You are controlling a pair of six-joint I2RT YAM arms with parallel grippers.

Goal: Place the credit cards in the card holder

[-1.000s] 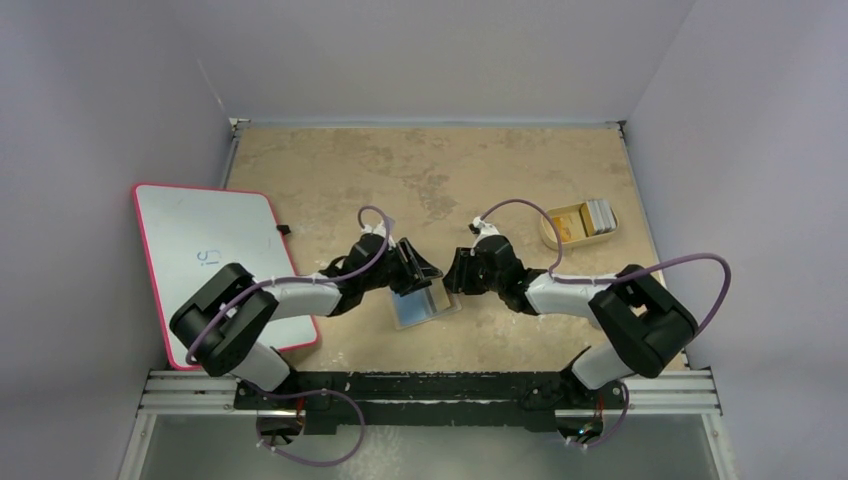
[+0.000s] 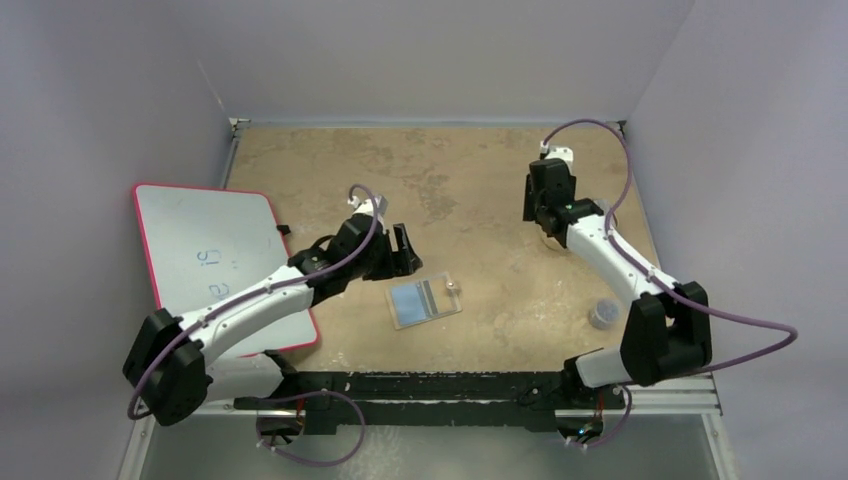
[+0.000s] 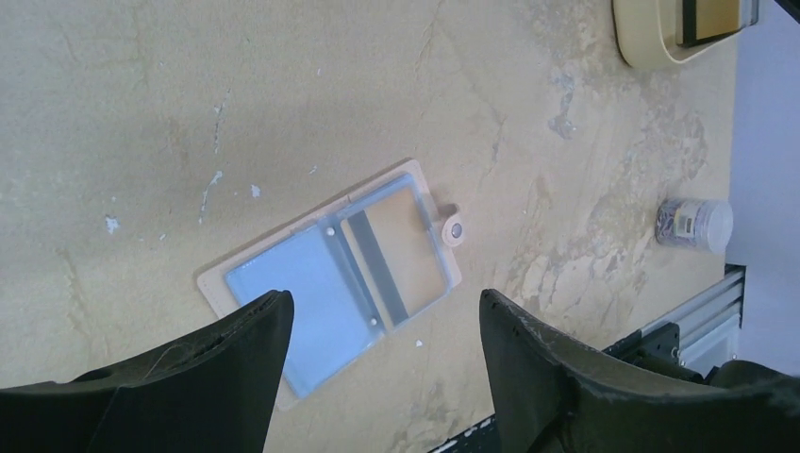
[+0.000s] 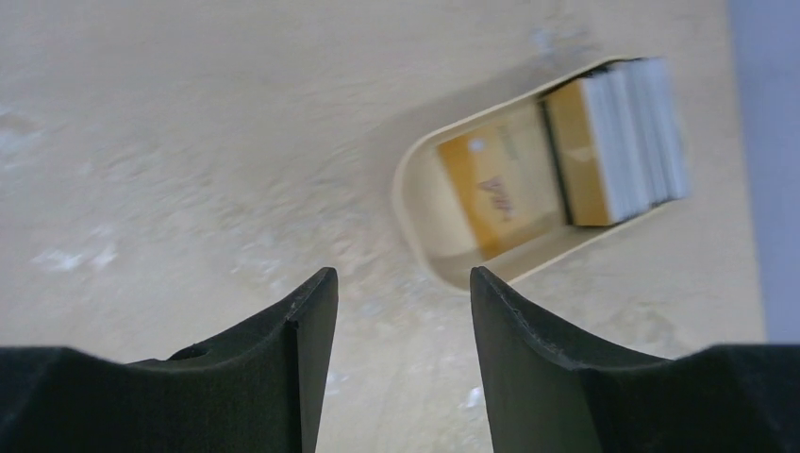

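Observation:
The card holder [image 2: 411, 302], clear with a blue panel and a grey stripe, lies flat on the table near the front. My left gripper is above it, open and empty, and the whole holder [image 3: 307, 293] shows beneath its fingers. A cream oval tray [image 4: 408, 203] holds a row of cards [image 4: 623, 137] standing on edge at its far right end; an orange card [image 4: 486, 189] lies flat on its floor. My right gripper hovers by the tray's near left end, fingers apart with nothing between them. From the top, the right arm hides most of the tray.
A whiteboard [image 2: 215, 240] with a pink edge takes up the left side. At the right front stands a small clear tub [image 2: 604, 313]. The table's middle and back are bare.
My right gripper has swung from beside the holder to the upper right, over the tray. The left gripper has drawn back leftward and up, baring the holder.

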